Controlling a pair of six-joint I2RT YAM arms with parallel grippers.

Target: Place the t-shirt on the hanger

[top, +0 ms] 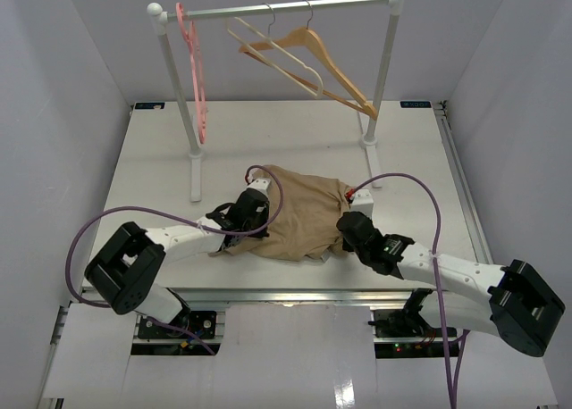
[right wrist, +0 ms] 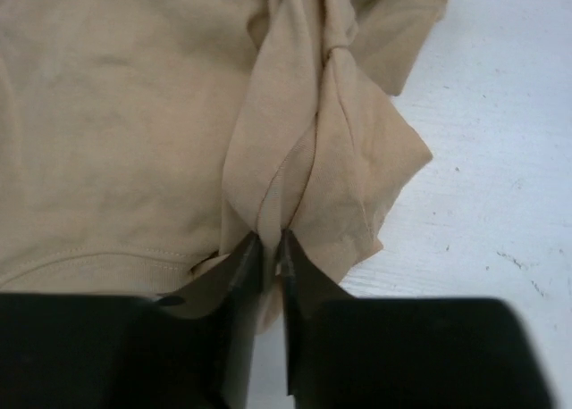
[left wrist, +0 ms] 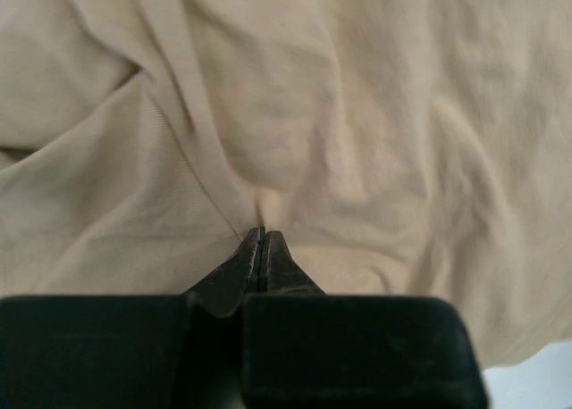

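The tan T-shirt lies rumpled flat on the white table. My left gripper is down on its left part; in the left wrist view its fingertips are together in the cloth, whether pinching it is unclear. My right gripper is at the shirt's right edge; in the right wrist view a folded strip of cloth runs down between its fingers. Above hang a pink hanger, a cream hanger and a wooden hanger.
The white rack spans the back, its feet on the table either side of the shirt. Bare table shows at left and right.
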